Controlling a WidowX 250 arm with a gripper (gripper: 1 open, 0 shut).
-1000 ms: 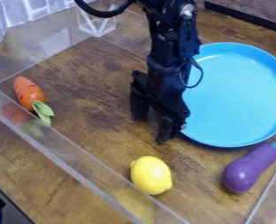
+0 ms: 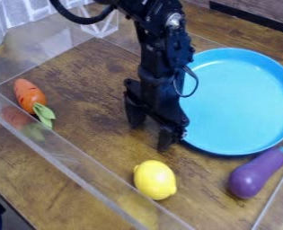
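Note:
My black gripper [image 2: 155,122] reaches down from the top of the camera view to the wooden surface at the middle, left of a blue plate [image 2: 237,101], with its fingers spread open. Whether anything lies between the fingertips is hard to tell in the dark shapes. A toy carrot [image 2: 30,95] lies at the left, a yellow lemon [image 2: 155,180] at the bottom middle, and a purple eggplant [image 2: 254,176] at the lower right.
Clear plastic walls border the wooden work area [image 2: 90,99] along the lower left and top left. Bare wood is free between the carrot and my gripper.
My gripper and arm have shifted very slightly, and the plate has moved slightly toward the front; the carrot and lemon lie where they were.

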